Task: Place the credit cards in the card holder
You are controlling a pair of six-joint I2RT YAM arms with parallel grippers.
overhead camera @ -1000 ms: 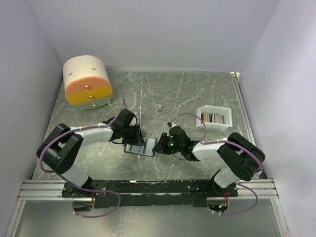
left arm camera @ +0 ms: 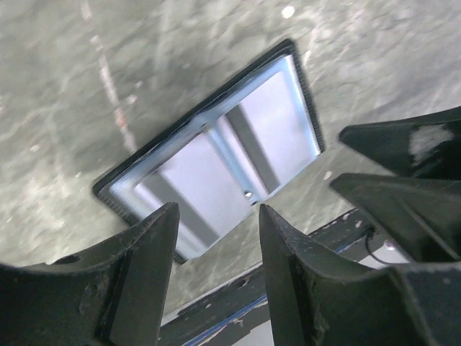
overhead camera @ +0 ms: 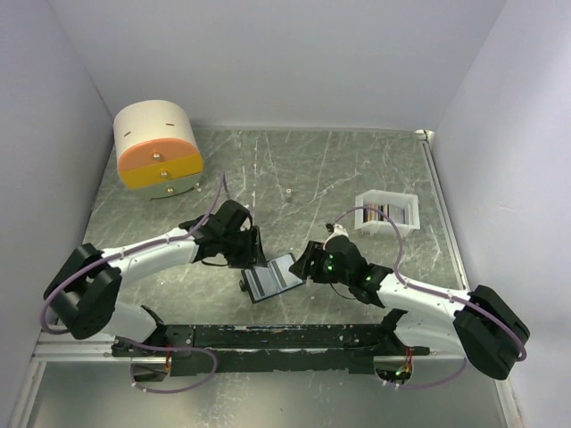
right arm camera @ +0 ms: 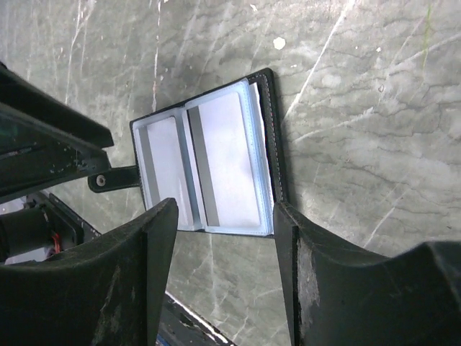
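Observation:
The open card holder (overhead camera: pixel 271 279), black with clear card sleeves showing pale panels and grey stripes, lies flat on the marble table between the grippers; it fills the middle of the left wrist view (left arm camera: pixel 205 187) and right wrist view (right arm camera: pixel 229 162). My left gripper (overhead camera: pixel 252 259) is at its upper left, fingers part open with nothing seen between them but the holder below. My right gripper (overhead camera: pixel 306 263) is at its right end, fingers likewise apart above the holder's edge. Several cards (overhead camera: pixel 379 214) stand in a white tray at the right.
The white tray (overhead camera: pixel 366 225) sits at the back right. A rounded cabinet (overhead camera: pixel 156 143) with coloured drawers stands at the back left. The table's middle behind the holder is mostly clear. A small object (overhead camera: pixel 288 193) lies there.
Since a second ago the holder has shifted right and toward the front and turned slightly. My right gripper has moved right, and the holder has moved slightly.

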